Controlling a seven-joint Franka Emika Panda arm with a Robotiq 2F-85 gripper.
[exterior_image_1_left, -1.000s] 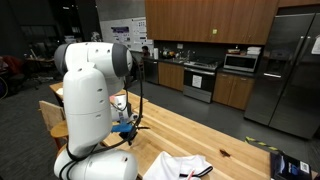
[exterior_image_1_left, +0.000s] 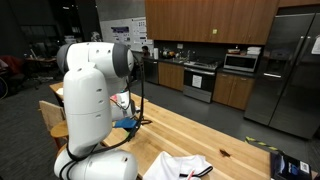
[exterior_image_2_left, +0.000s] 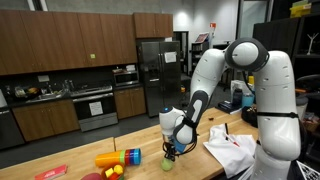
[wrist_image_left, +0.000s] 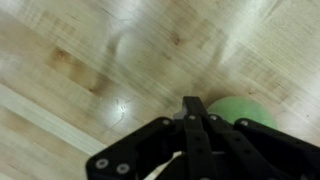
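My gripper is shut at the bottom of the wrist view, its fingertips together and nothing showing between them. A round, pale green thing (wrist_image_left: 243, 108) lies on the wooden table just to the right of the fingertips, partly covered by the gripper. In exterior view 2 the green thing (exterior_image_2_left: 168, 165) sits on the table close under the gripper (exterior_image_2_left: 171, 153). Whether they touch cannot be made out. The arm hides much of this spot in exterior view 1, where only part of the gripper (exterior_image_1_left: 128, 124) shows.
A striped, multicoloured cylinder (exterior_image_2_left: 118, 158) lies on the table to the left in exterior view 2, with red objects (exterior_image_2_left: 92, 176) in front. A white cloth (exterior_image_2_left: 232, 150) is spread to the right. Much of the tabletop (exterior_image_1_left: 195, 135) is bare.
In exterior view 1 my gripper has risen slightly over the last second. The cloth and the other things on the table have not moved.
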